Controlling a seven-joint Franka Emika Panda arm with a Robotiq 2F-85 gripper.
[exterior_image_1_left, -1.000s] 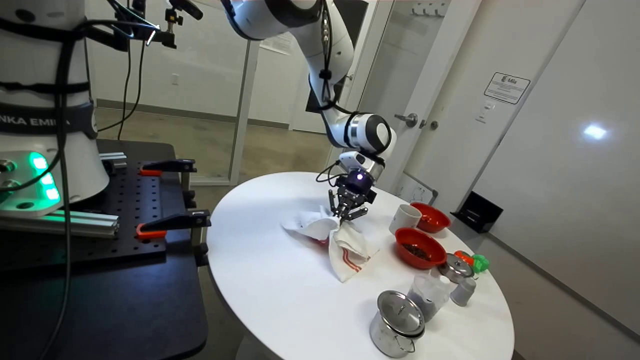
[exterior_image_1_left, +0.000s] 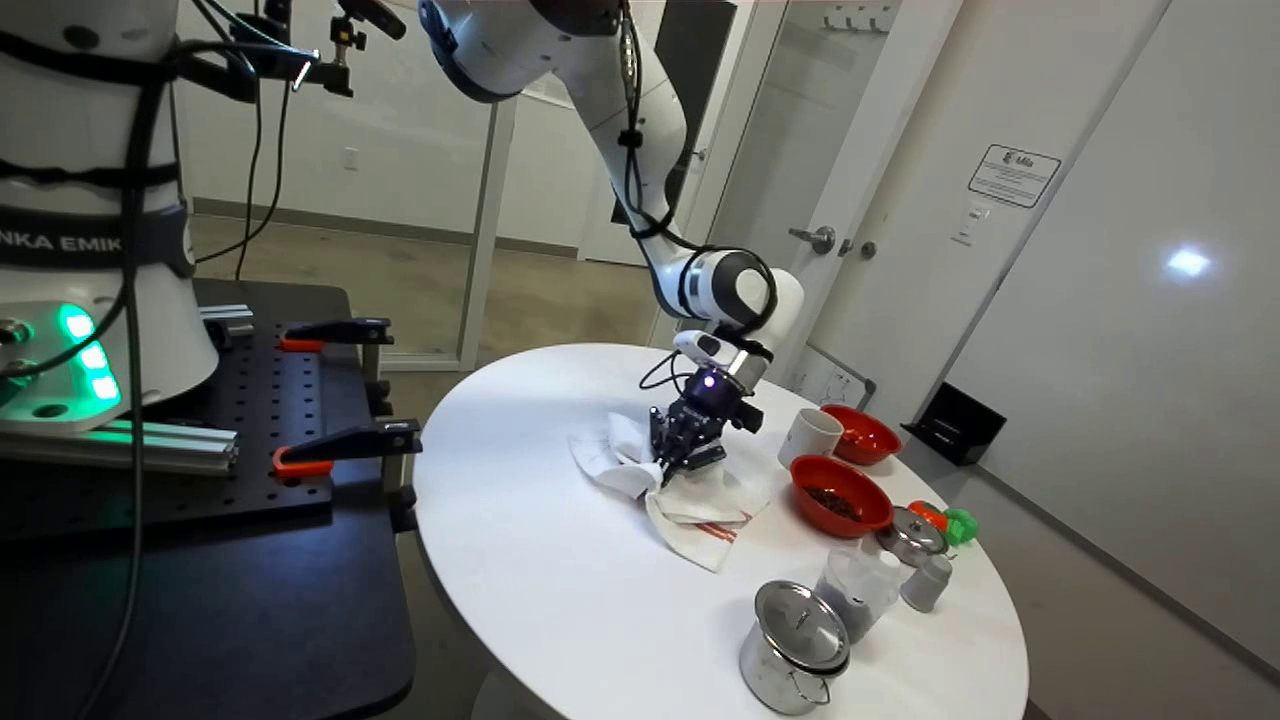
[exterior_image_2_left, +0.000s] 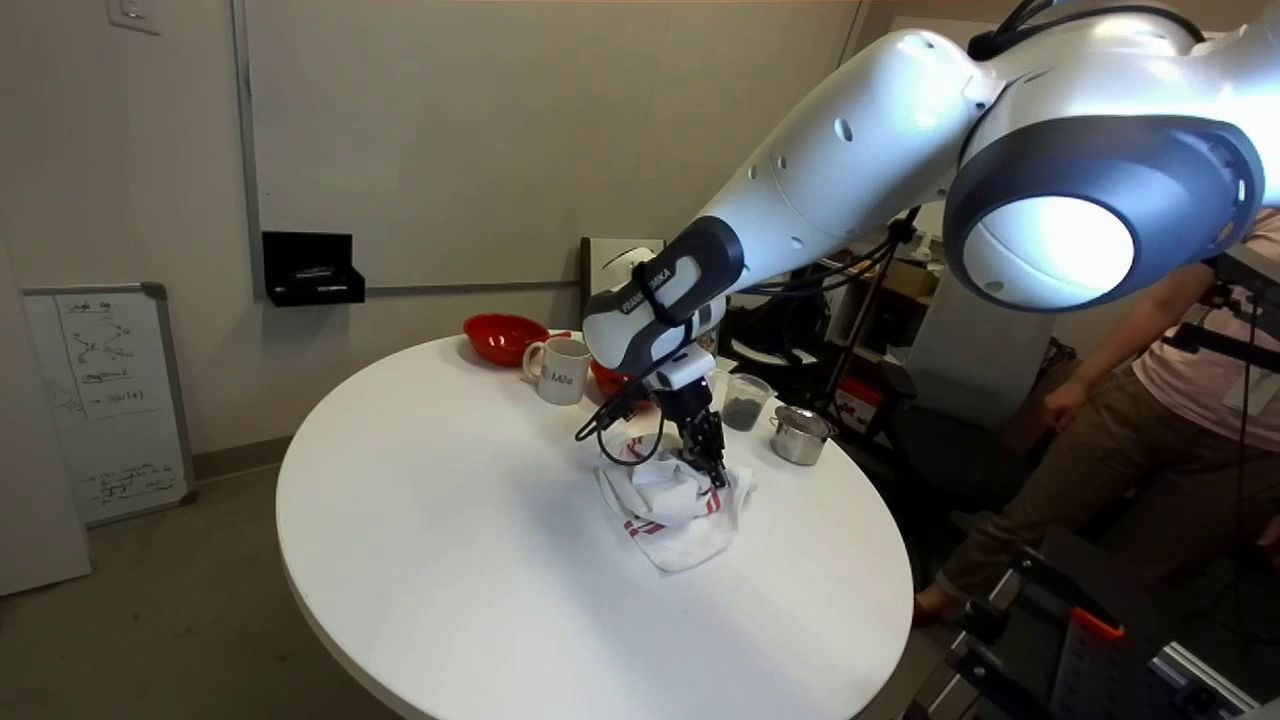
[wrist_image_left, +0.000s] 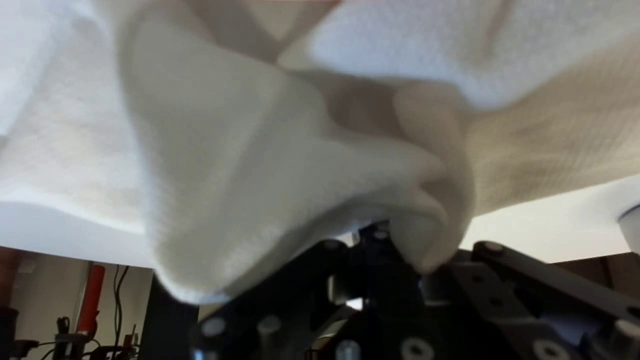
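Note:
A white towel with red stripes (exterior_image_1_left: 702, 528) lies crumpled on the round white table (exterior_image_1_left: 528, 528). My gripper (exterior_image_1_left: 674, 466) is low over the tabletop, shut on a fold of this towel. From the other side, the towel (exterior_image_2_left: 684, 546) spreads around and below my gripper (exterior_image_2_left: 716, 474), one striped corner flat on the table. In the wrist view, bunched towel cloth (wrist_image_left: 252, 168) fills most of the picture and runs in between the fingers; it hides part of the fingertips.
Right of the towel stand a white mug (exterior_image_1_left: 811, 437), a red bowl with dark bits (exterior_image_1_left: 840, 494) and another red bowl (exterior_image_1_left: 861, 434). A lidded steel pot (exterior_image_1_left: 792, 648) and a clear container (exterior_image_1_left: 859, 588) sit nearer the front. The table's left side is clear.
My gripper has come down and slightly left with the towel. The cloth, which hung draped from the fingers, now lies lower and more bunched on the table.

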